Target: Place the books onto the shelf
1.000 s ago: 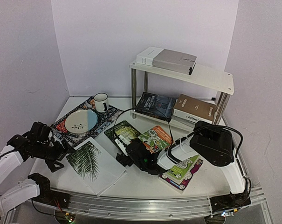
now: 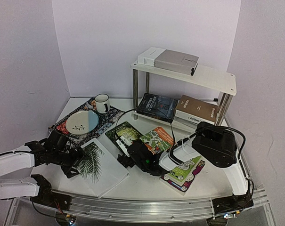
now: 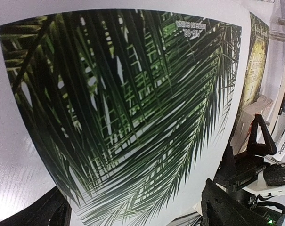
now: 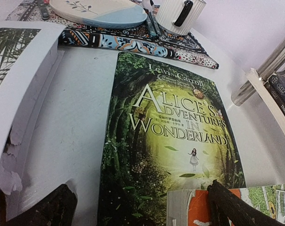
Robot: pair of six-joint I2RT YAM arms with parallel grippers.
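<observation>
A white palm-leaf file [image 2: 104, 174] lies front left, with my left gripper [image 2: 72, 167] over its left edge; the left wrist view shows the fingers open, spread either side of the printed cover. Right of it lie the Alice book [image 4: 166, 117], an orange-covered book [image 2: 158, 136] and green and purple books [image 2: 184, 181], partly hidden by my right arm. My right gripper [image 2: 126, 153] is low by the Alice book; in the right wrist view its fingers are apart, one at the orange book's edge. Whether anything is between them is unclear.
A two-tier shelf [image 2: 213, 77] holds a grey book [image 2: 175, 60] on top, dark [image 2: 156, 106] and brown [image 2: 196, 106] books below. A plate [image 2: 81, 122] and mug [image 2: 102, 105] sit on a patterned mat at back left.
My left gripper has moved right and slightly toward the front, over the palm-leaf file. The right arm has not visibly moved.
</observation>
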